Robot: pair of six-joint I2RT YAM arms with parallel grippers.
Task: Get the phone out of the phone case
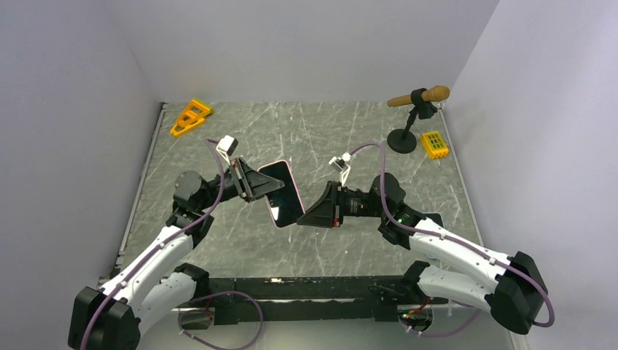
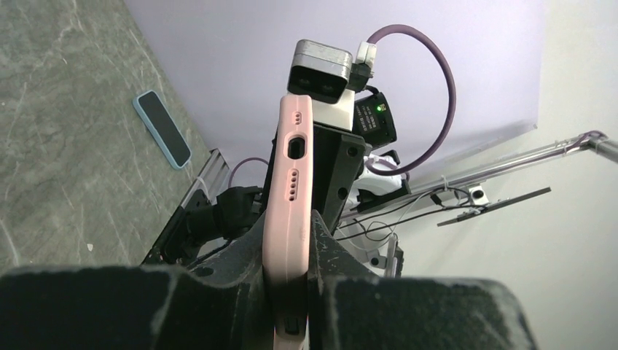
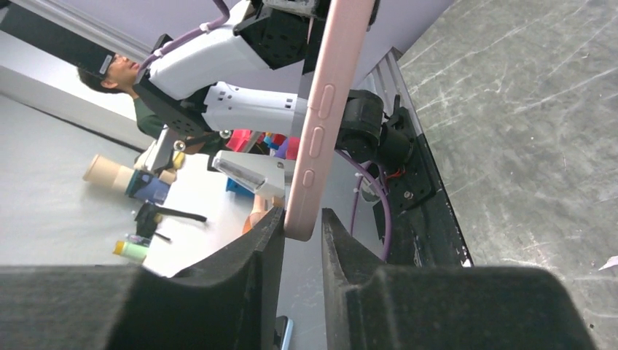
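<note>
A phone (image 1: pixel 286 194) with a dark screen sits in a pink case (image 2: pixel 288 189), held above the table with its screen up in the top view. My left gripper (image 1: pixel 280 185) is shut on the cased phone, one finger over the screen. From the right, my right gripper reaches the lower corner of the case. Its fingers are part open, with that corner between the fingertips; the left finger (image 3: pixel 271 244) seems to touch the case, while a gap shows at the other. Phone and case look fully seated together.
Another phone in a light blue case lies on the table at the right. A microphone on a stand (image 1: pixel 402 140) and a yellow block (image 1: pixel 435 144) stand at the back right, a yellow-orange frame (image 1: pixel 191 117) at the back left. The middle table is clear.
</note>
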